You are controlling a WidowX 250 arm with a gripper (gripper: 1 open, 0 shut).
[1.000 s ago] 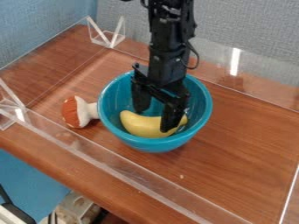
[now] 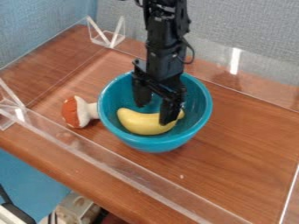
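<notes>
My black gripper (image 2: pixel 156 101) hangs open over a teal bowl (image 2: pixel 193 122), its fingers reaching down inside the rim. A yellow banana (image 2: pixel 140 123) lies in the bowl, just below and in front of the fingers; whether they touch it I cannot tell. A red-and-white toy mushroom (image 2: pixel 79 113) lies to the left of the bowl.
The bowl rests on a wooden table (image 2: pixel 233 166) edged by clear plastic walls. Grey padded panels stand behind and at the left. The table is clear to the right of the bowl and at the far left.
My gripper has shifted a little left and up. The banana's right end shows higher and more to the left than before.
</notes>
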